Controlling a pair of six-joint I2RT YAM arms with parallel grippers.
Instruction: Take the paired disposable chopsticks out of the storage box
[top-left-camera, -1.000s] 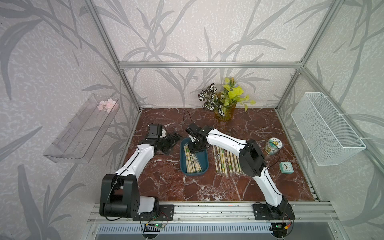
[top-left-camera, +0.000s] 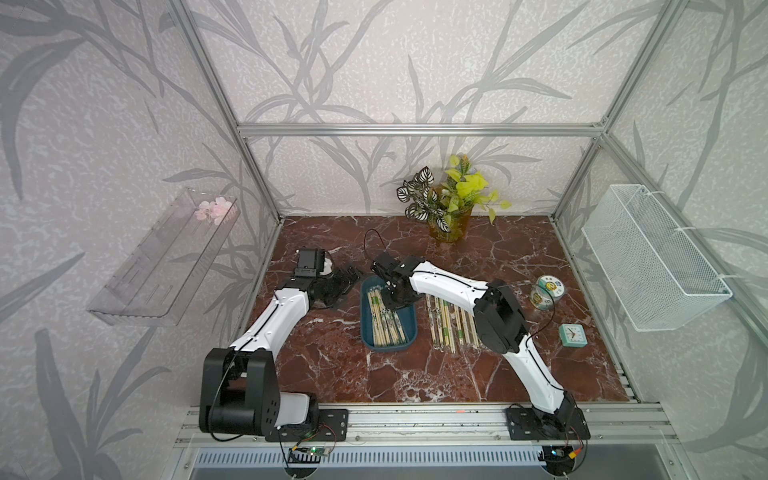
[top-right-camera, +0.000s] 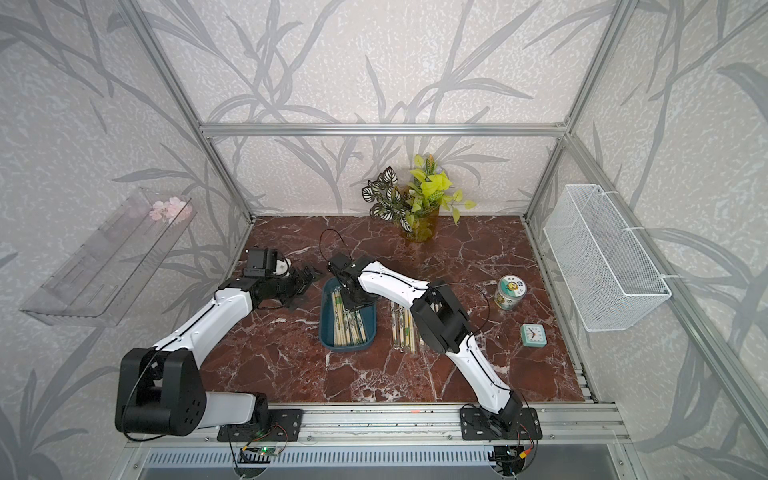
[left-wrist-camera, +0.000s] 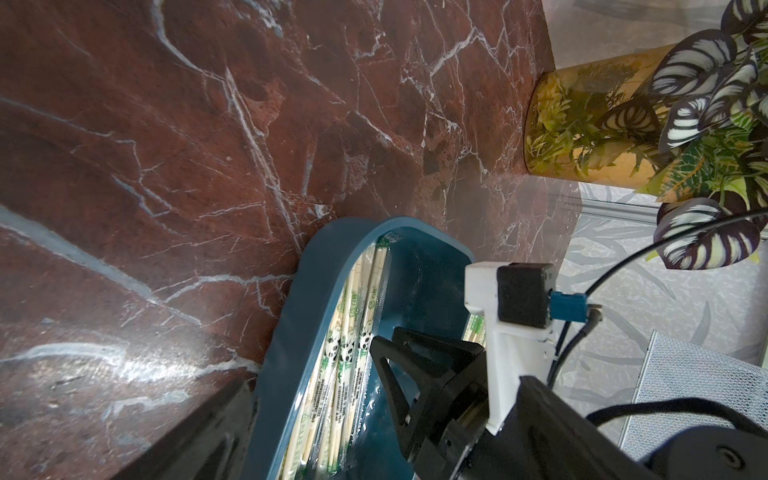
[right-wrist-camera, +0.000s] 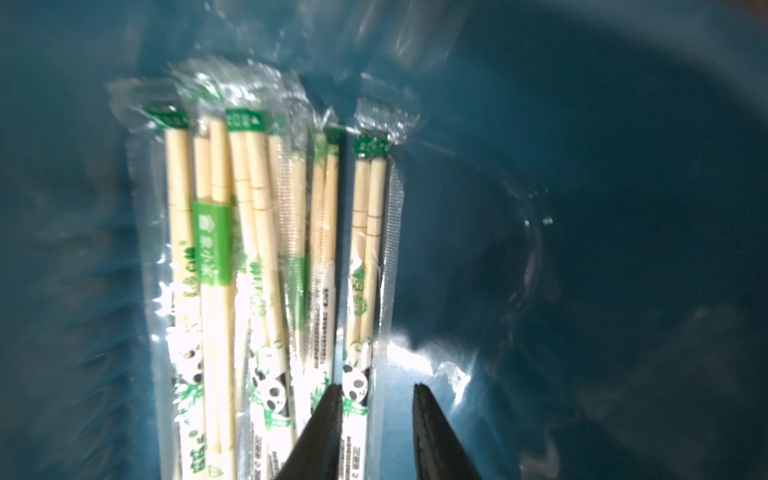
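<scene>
The blue storage box (top-left-camera: 389, 340) holds several wrapped chopstick pairs (right-wrist-camera: 252, 184) along its left side. My right gripper is inside the box, part open, its fingertips astride the rightmost pair (right-wrist-camera: 360, 240), low on its panda print, nothing visibly held. In the left wrist view the right gripper is beside the other pairs. My left gripper hangs left of the box, open, its two blurred fingers apart at the lower edge of its wrist view.
More wrapped chopsticks (top-left-camera: 452, 328) lie right of the box, partly under the right arm. A plant pot (top-left-camera: 448, 230) stands at the back, a round tin (top-right-camera: 509, 296) and small clock (top-right-camera: 533, 335) at the right. The front of the table is clear.
The right gripper and forearm have shifted slightly within the box over the last second. The left arm has stayed still.
</scene>
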